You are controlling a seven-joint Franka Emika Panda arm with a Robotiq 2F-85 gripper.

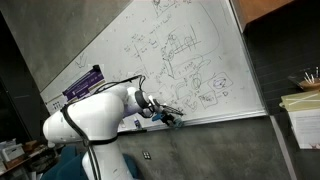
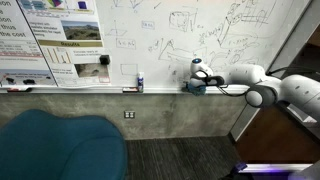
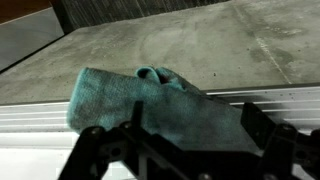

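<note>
A dark green-teal cloth point(image 3: 165, 108) lies over the whiteboard's ledge point(image 3: 40, 117) in the wrist view, with one corner raised to the left and a small fold at its top edge. My gripper is open, its black fingers point(image 3: 258, 124) spread across the near part of the cloth. Whether the fingers touch the cloth cannot be told. In exterior view 2 the gripper point(image 2: 196, 84) is at the lower edge of the whiteboard point(image 2: 185, 40), which carries many marker drawings.
On the ledge to the left stand a bottle point(image 2: 140, 80) and a dark eraser point(image 2: 130, 90). Posters point(image 2: 72, 40) cover the board's left end. A teal chair point(image 2: 65, 145) is on the floor below, and a shelf with papers point(image 1: 303, 102) is at the right in exterior view 1.
</note>
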